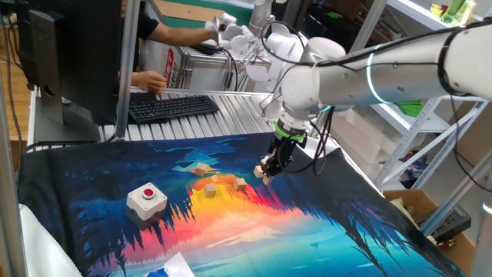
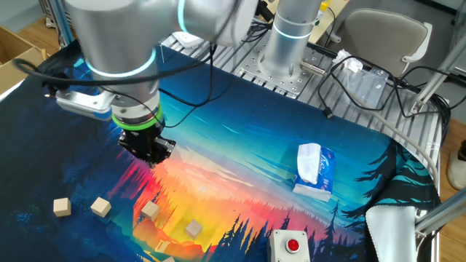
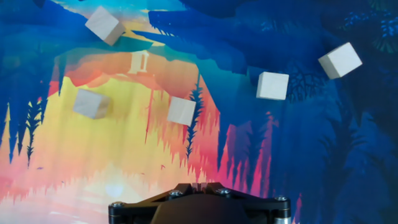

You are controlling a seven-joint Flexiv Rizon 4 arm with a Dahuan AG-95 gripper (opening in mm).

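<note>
Several pale wooden cubes lie apart on the printed cloth. In the wrist view one cube (image 3: pixel 104 25) is at upper left, another cube (image 3: pixel 91 103) lies on the yellow area, and a third cube (image 3: pixel 181 111) sits nearer the centre. Farther right are a cube (image 3: pixel 272 86) and a tilted-looking cube (image 3: pixel 341 60). My black gripper shows at the bottom edge, its fingertips drawn together with no object seen between them. From the second exterior view, the gripper (image 2: pixel 153 159) hangs above the cloth, clear of the cubes.
A grey box with a red button (image 1: pixel 147 205) stands at the cloth's left. The blue tissue pack (image 2: pixel 315 173) lies on the cloth near the arm's base. A monitor (image 1: pixel 65 69) and keyboard (image 1: pixel 173 108) border the far side, where a person's arm (image 1: pixel 178 36) reaches in.
</note>
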